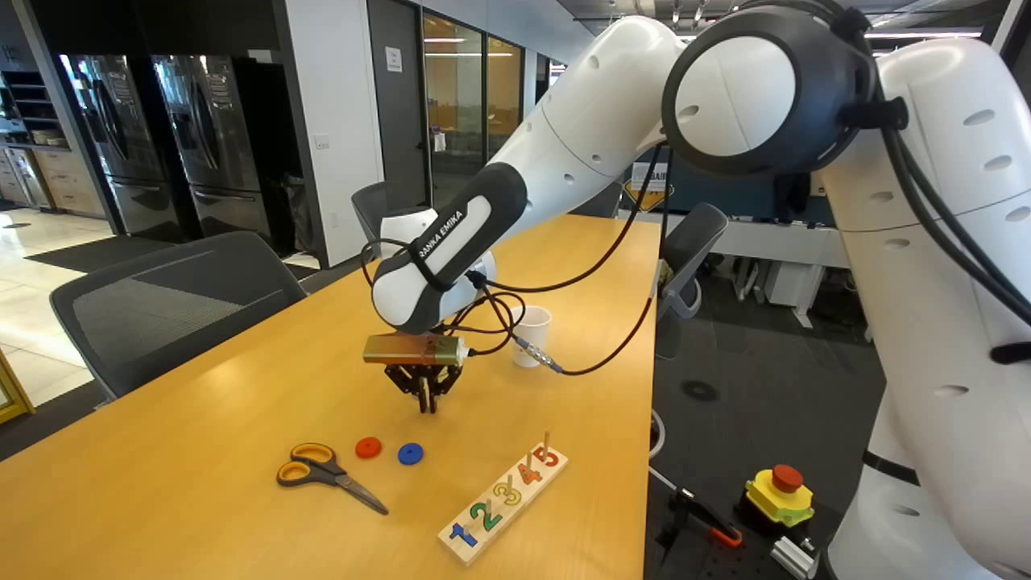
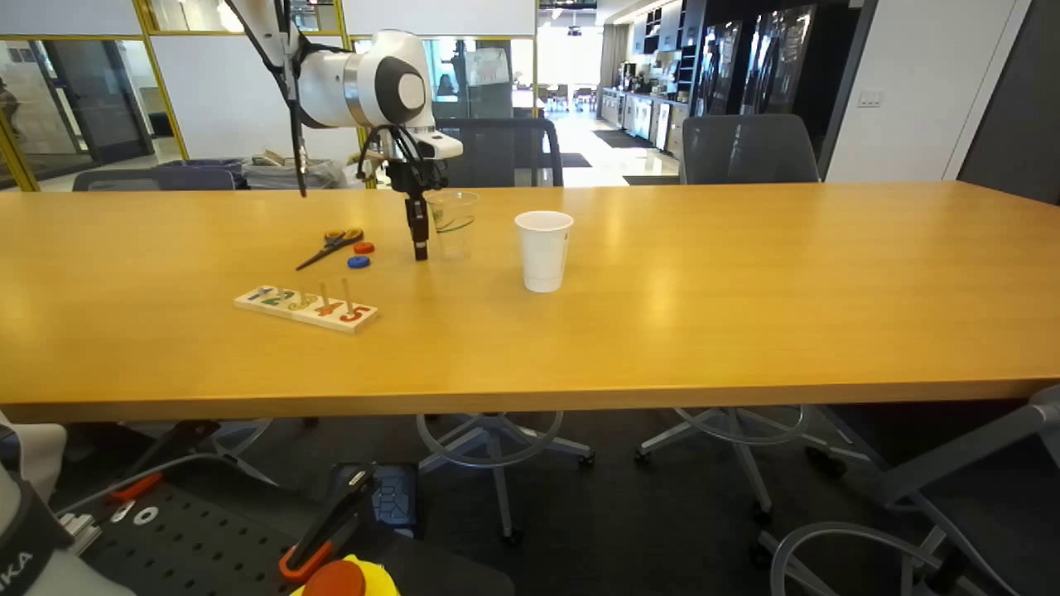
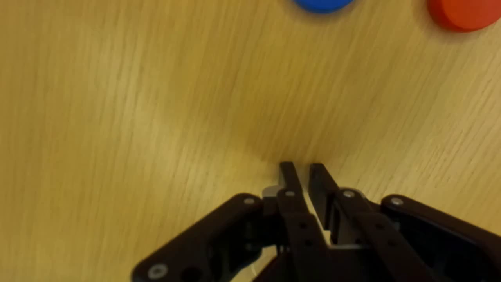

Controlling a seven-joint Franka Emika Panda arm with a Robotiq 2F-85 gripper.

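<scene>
My gripper (image 1: 427,410) is over the table with its fingers drawn together. Only a narrow gap shows between the fingertips in the wrist view (image 3: 301,167), and no object can be made out in it. On the table in front of it lies a blue disc (image 1: 411,453), apart from the fingers. A red disc (image 1: 367,448) rests just left of the blue one. The wooden number board (image 1: 504,503), with pegs and numerals 1 to 5, lies to the right, closer to the camera.
Orange-handled scissors (image 1: 329,475) lie left of the discs. A white cup (image 2: 543,252) stands upright on the table, and a clear glass (image 2: 454,223) is close beside my gripper in exterior view 2. Wide bare table stretches beyond the cup.
</scene>
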